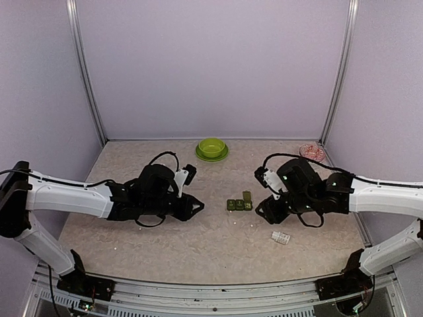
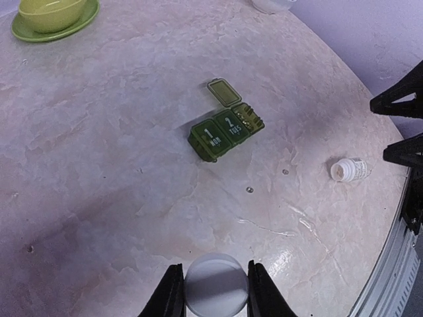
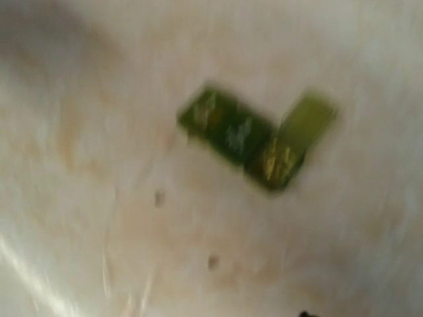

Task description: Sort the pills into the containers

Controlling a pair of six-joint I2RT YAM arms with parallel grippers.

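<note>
In the left wrist view, a green pill organizer (image 2: 215, 139) marked MON and TUES lies on the table, its third compartment (image 2: 250, 117) with its lid (image 2: 224, 92) folded back. What that compartment holds is unclear. My left gripper is shut on a round white bottle cap (image 2: 217, 287), left of the organizer in the top view. Close to the organizer's right side, my right gripper (image 1: 262, 192) hangs open and apart from it. A white pill bottle (image 2: 349, 170) lies on its side, its neck uncapped. Small screw-like spots (image 2: 249, 189) are scattered on the table.
A green bowl on a plate (image 1: 211, 148) stands at the back. At the back right, behind the right arm, is a bowl with red and white contents (image 1: 312, 152). The front middle of the table is largely clear.
</note>
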